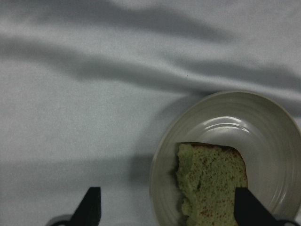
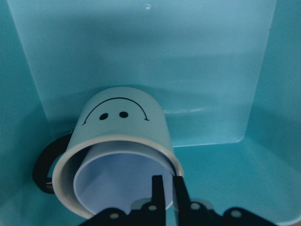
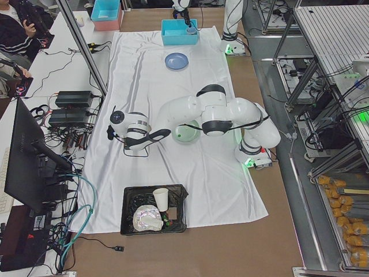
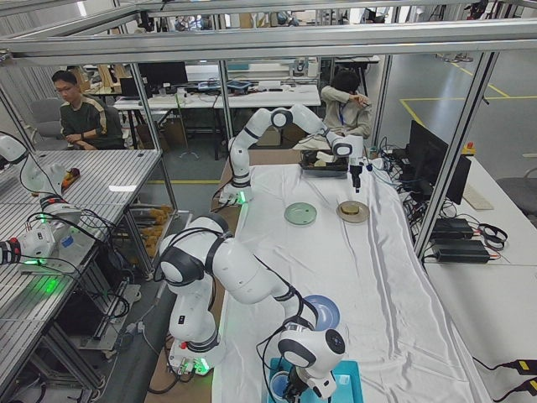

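Note:
A beige plate [image 1: 263,169] holds a slice of bread [image 1: 211,183] in the left wrist view; in the right view that plate [image 4: 361,216] lies beside a green plate [image 4: 299,213]. My left gripper is open above the bread and the plate's edge, nothing visible between its fingers. My right gripper is down in a blue bin [image 2: 216,70], its fingertips close together at the rim of a pale cup [image 2: 117,179] nested in a smiley mug [image 2: 117,113]; I cannot tell whether the rim is between them.
A blue plate [image 3: 176,60] lies on the white cloth near the blue bin. A black tray [image 3: 130,213] with a white cup and other items sits at the opposite end. Much of the cloth is clear.

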